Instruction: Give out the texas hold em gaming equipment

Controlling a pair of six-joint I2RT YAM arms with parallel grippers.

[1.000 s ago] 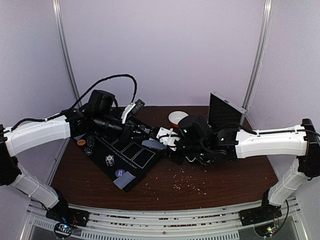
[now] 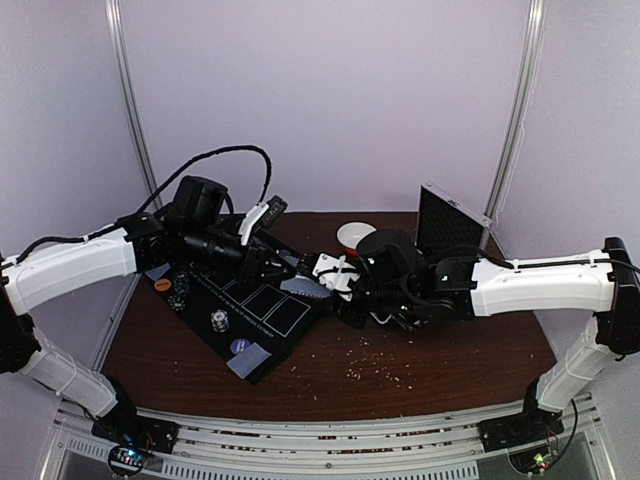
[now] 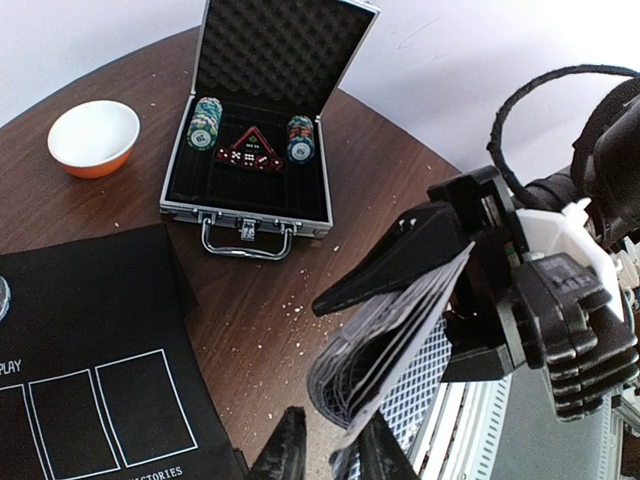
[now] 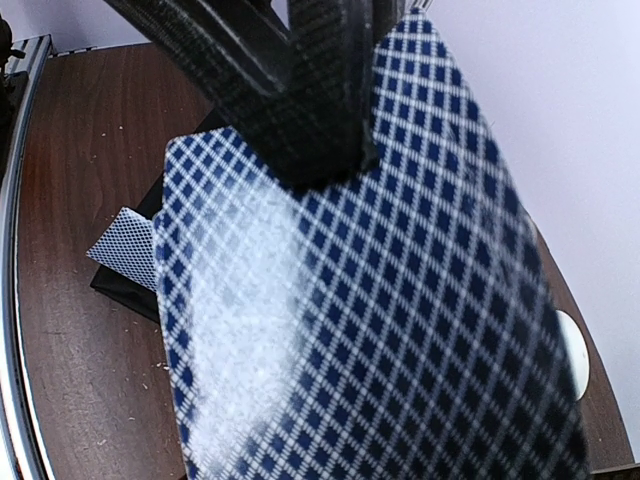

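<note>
A bundle of blue-and-white patterned playing cards (image 4: 400,300) is pinched in my right gripper, its near finger pressing on the card backs. In the left wrist view the cards (image 3: 425,385) are fanned and bent, their edges towards the camera. My left gripper stands part open around their lower end, its fingertips apart on either side. Whether a fingertip touches a card cannot be made out. In the top view both grippers meet above the right part of the black mat (image 2: 262,345). Two-tone cards (image 2: 248,360) lie at the mat's near corner.
An open chip case (image 3: 245,213) holds chips and red dice at the back right, near a white-and-orange bowl (image 3: 92,150). A chip stack (image 2: 219,320), purple disc (image 2: 239,345) and orange disc (image 2: 162,285) sit on the mat. Small pale flecks lie across the bare wood.
My left gripper has shifted slightly left. The cards between the grippers now show more of their patterned face. My right arm looks unmoved, and the things on the mat stay put.
</note>
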